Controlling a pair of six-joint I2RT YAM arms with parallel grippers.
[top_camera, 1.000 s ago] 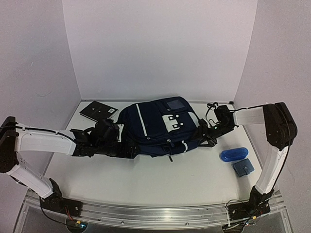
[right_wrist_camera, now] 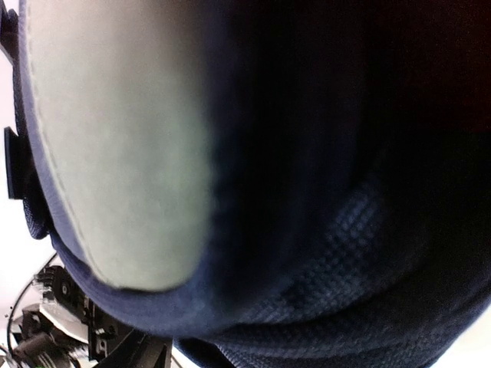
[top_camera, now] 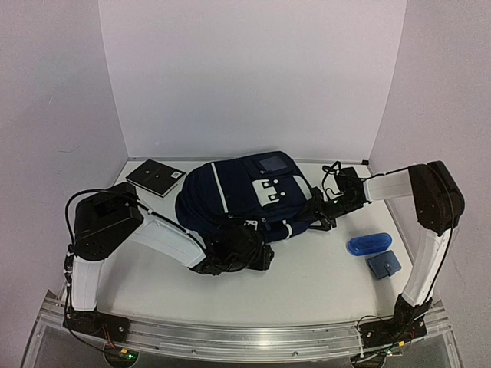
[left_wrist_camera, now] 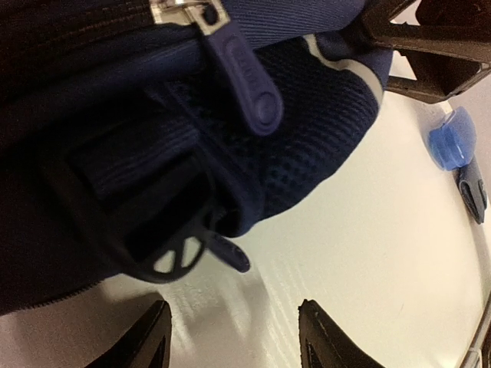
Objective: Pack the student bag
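The navy school bag (top_camera: 245,188) lies on its side at the back middle of the table, with a white stripe and a pale patch. In the left wrist view, a zipper pull (left_wrist_camera: 253,88) and a dark strap loop (left_wrist_camera: 176,253) hang at its near side. My left gripper is open just in front of these, its fingers apart over bare table. My right gripper (top_camera: 324,211) is at the bag's right lower corner, touching the fabric. Bag cloth (right_wrist_camera: 307,307) fills most of the right wrist view, hiding how its fingers stand.
A black flat folder-like item (top_camera: 156,177) lies at the back left. On the right are a blue case (top_camera: 369,244) and a grey-blue wallet-like pouch (top_camera: 383,264). The front middle of the table is clear.
My left arm has swung right from the bag's left side to its near edge, covering part of it. The right arm has barely moved, and the bag has shifted slightly left.
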